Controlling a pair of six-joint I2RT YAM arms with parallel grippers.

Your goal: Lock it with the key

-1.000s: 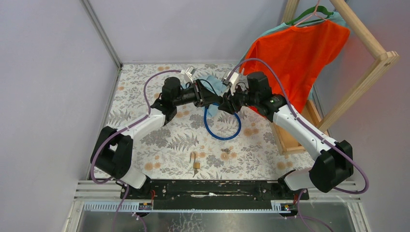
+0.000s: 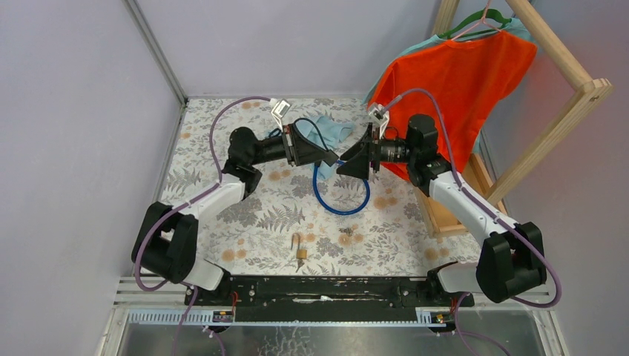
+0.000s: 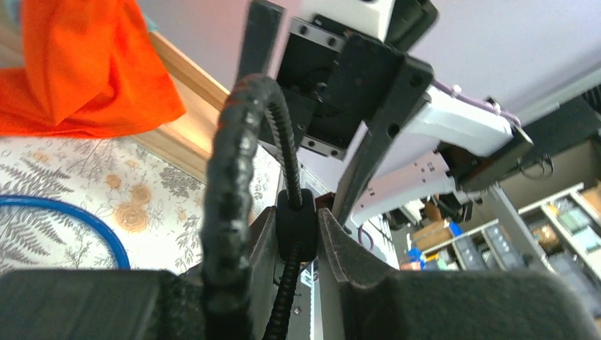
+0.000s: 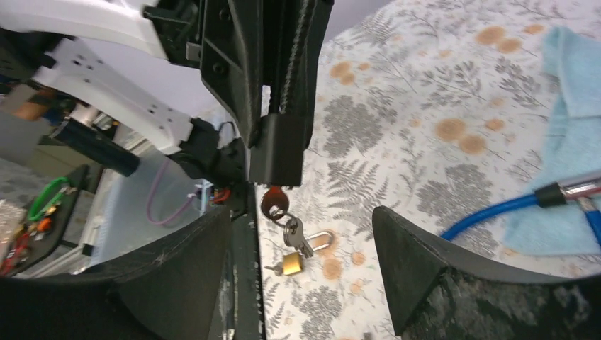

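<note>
My left gripper (image 2: 323, 154) is shut, with a black block on a black cable (image 3: 296, 219) between its fingers in the left wrist view. My right gripper (image 2: 348, 159) stands open facing it, nothing between its fingers. A blue looped cable lock (image 2: 340, 212) lies on the table beneath them, its metal end (image 4: 577, 190) on a light blue cloth (image 4: 588, 99). A brass padlock (image 2: 301, 254) with a long shackle lies near the front edge. A small metallic object, possibly keys (image 2: 346, 231), lies right of it.
A wooden rack (image 2: 556, 126) with an orange shirt (image 2: 452, 96) hanging on it stands at the right, above a wooden tray (image 2: 438, 219). The left and front-middle areas of the floral table (image 2: 215, 237) are mostly clear.
The left arm has shifted slightly left. The right gripper has drawn a little apart from the left one and changed its angle, now standing more upright and level.
</note>
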